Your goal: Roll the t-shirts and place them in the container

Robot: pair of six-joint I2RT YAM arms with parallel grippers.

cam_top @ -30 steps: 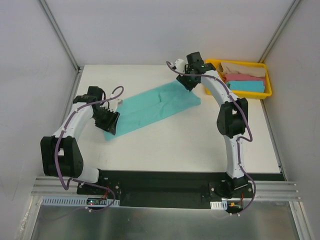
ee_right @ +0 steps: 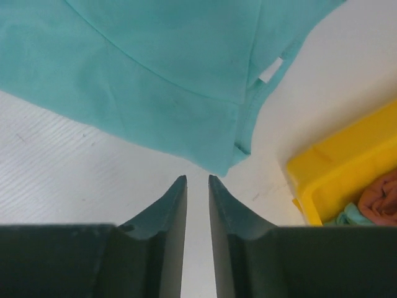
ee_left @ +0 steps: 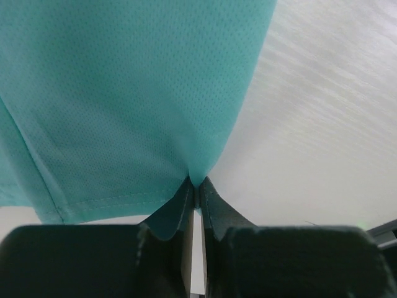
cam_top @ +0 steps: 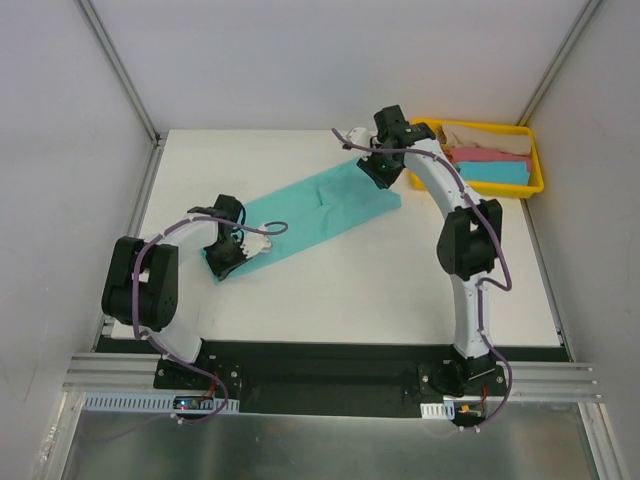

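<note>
A teal t-shirt (cam_top: pixel 310 215), folded into a long strip, lies slantwise across the white table. My left gripper is shut on a pinch of the shirt's corner near its hemmed end, with cloth gathered between the tips. In the top view that left gripper (cam_top: pixel 228 272) is at the strip's near left end. By the strip's far right end, the right gripper stands part open with nothing between its fingers. The shirt's end (ee_right: pixel 218 162) lies just beyond those tips, where a small white label (ee_right: pixel 271 69) shows.
A yellow bin (cam_top: pixel 540 172) at the back right holds teal, red and tan cloth bundles; its corner (ee_right: pixel 304 171) is close to my right gripper. Bare white table (cam_top: pixel 330 300) lies in front of the shirt.
The left gripper has come down and right onto the shirt's corner and taken hold of it. My right arm swung slightly right. The shirt has barely shifted.
</note>
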